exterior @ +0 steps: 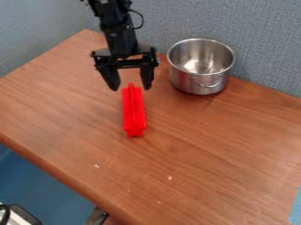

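Observation:
A black gripper [129,80] hangs above the wooden table, its two fingers spread apart and open, with the far end of a red object between their tips. Just below and in front of it lies a long red object [134,114] on the tabletop, its length pointing away from the camera. To the right of the gripper stands a steel pot [200,75] with a side handle.
The wooden table [177,176] is clear in front and to the left. A grey padded wall runs behind it. Blue floor and some dark equipment show past the near left edge.

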